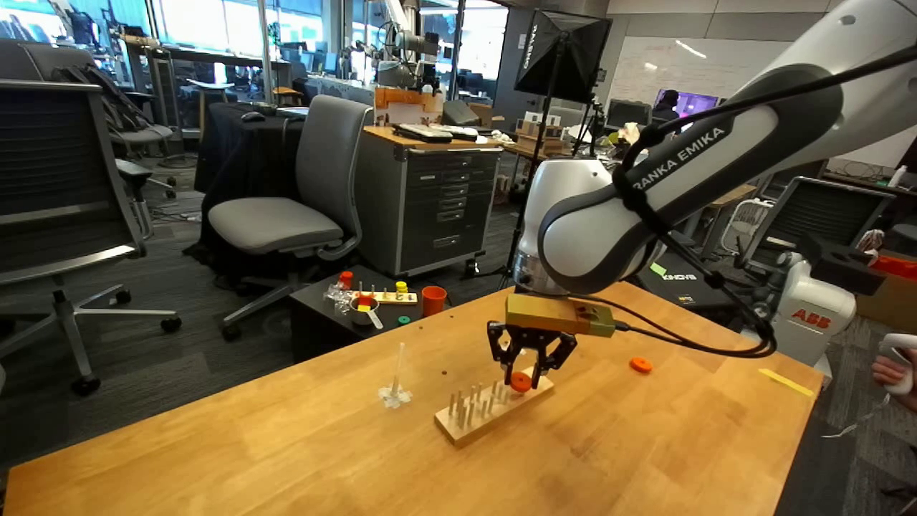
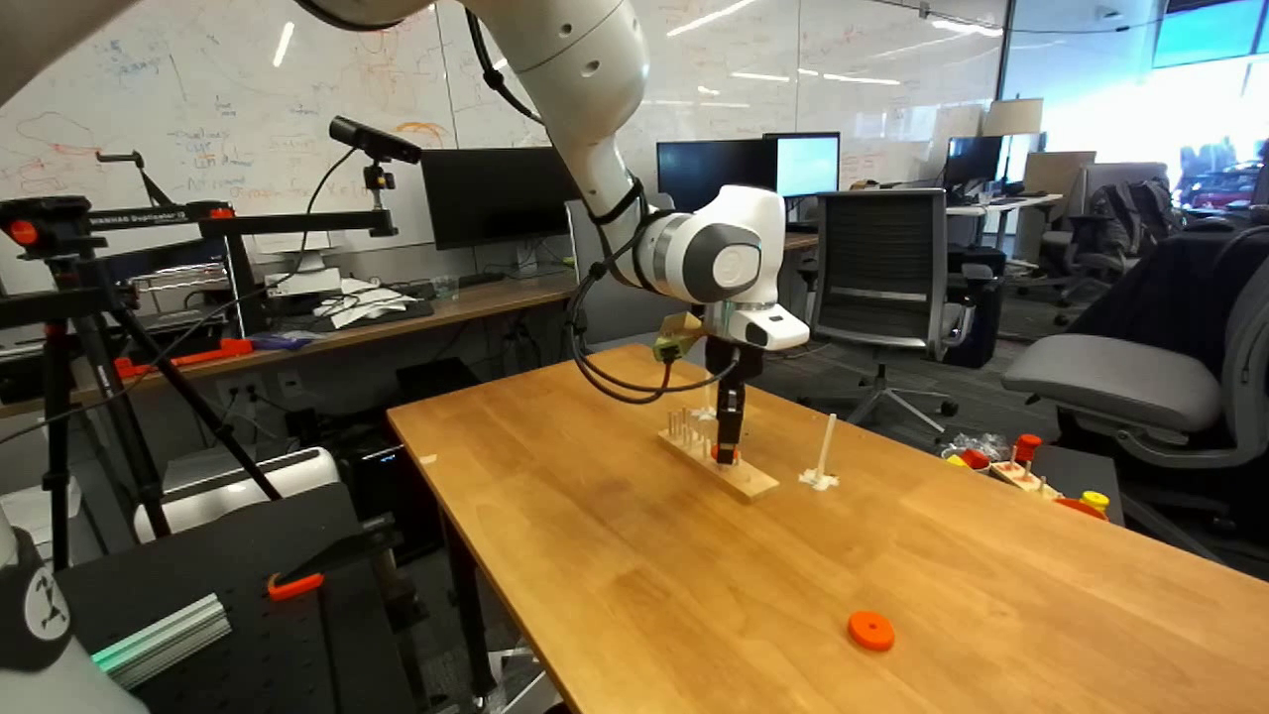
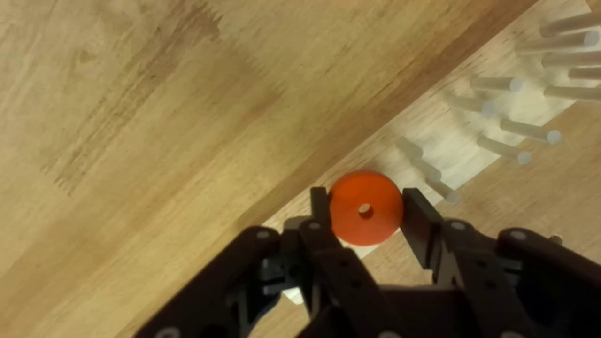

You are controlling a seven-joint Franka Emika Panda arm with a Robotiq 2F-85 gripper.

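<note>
My gripper is shut on an orange disc (image 3: 366, 225) with a small hole in its middle, one finger on each side. Gripper and disc are over the bare end part of a pale wooden pegboard (image 1: 460, 433), close beside its upright pegs (image 3: 504, 149). Whether the disc touches the board is hard to tell. The same gripper (image 2: 727, 458) appears side-on in the second exterior view, its fingers low over the board. A second orange disc (image 2: 870, 631) lies flat on the table, apart from the board.
A single upright rod (image 1: 397, 370) stands on a taped base on the table (image 1: 284, 438). Off the table edge, a low black stand carries an orange cup (image 1: 433, 300) and another peg strip. Much of the tabletop is clear.
</note>
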